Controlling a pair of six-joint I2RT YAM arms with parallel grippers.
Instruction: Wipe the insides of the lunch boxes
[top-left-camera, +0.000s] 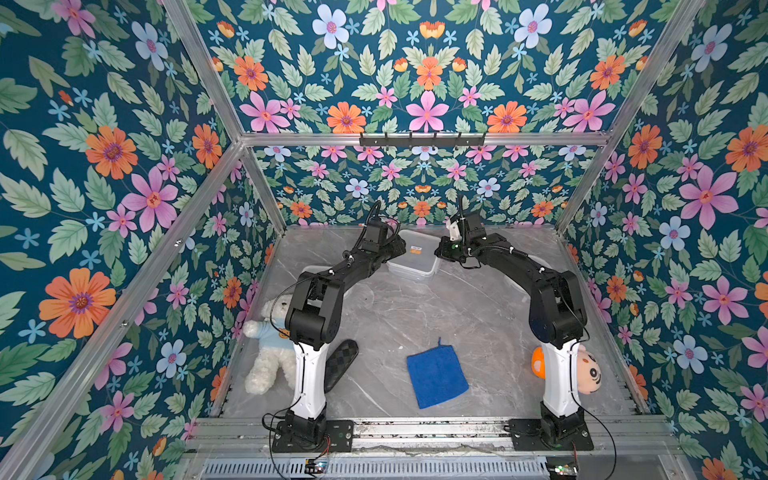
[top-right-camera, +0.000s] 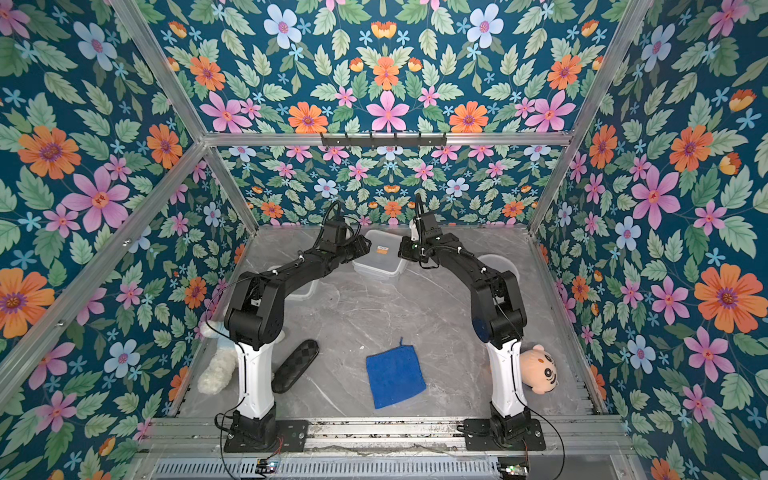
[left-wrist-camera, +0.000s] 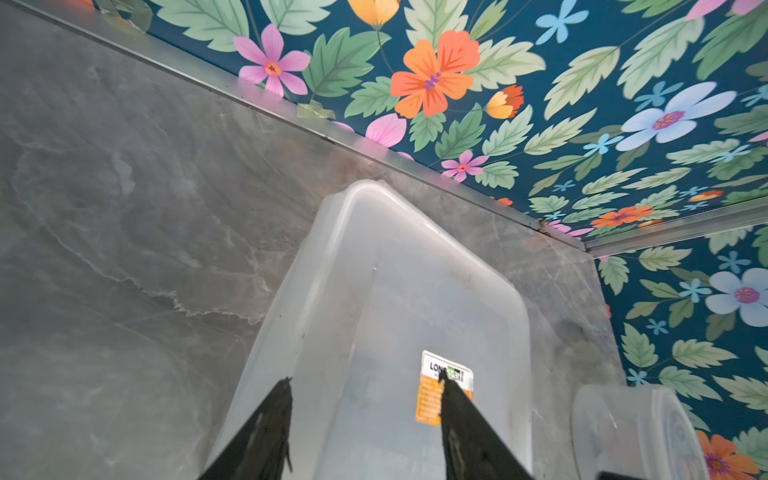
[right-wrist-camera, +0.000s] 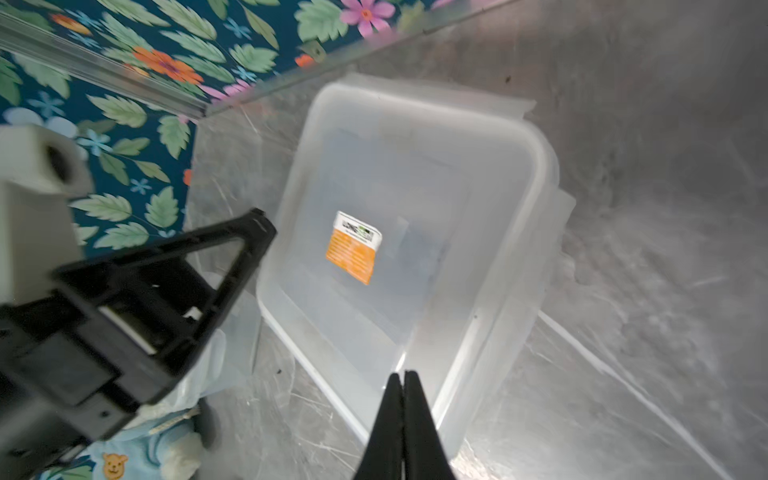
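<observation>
A translucent lunch box (top-left-camera: 417, 257) with an orange label sits at the back centre, between both grippers. In the left wrist view, my left gripper is open over this box (left-wrist-camera: 376, 304). In the right wrist view, my right gripper is shut at the box's near rim, with nothing visible between its fingers. More translucent containers stand left (top-right-camera: 300, 292) and right (top-right-camera: 500, 264), partly hidden by the arms. A blue cloth (top-left-camera: 437, 373) lies flat at the front centre.
A white plush toy (top-left-camera: 268, 360) and a dark oblong case (top-right-camera: 294, 365) lie front left. A plush toy with a face (top-right-camera: 537, 369) lies front right. The middle of the table is clear.
</observation>
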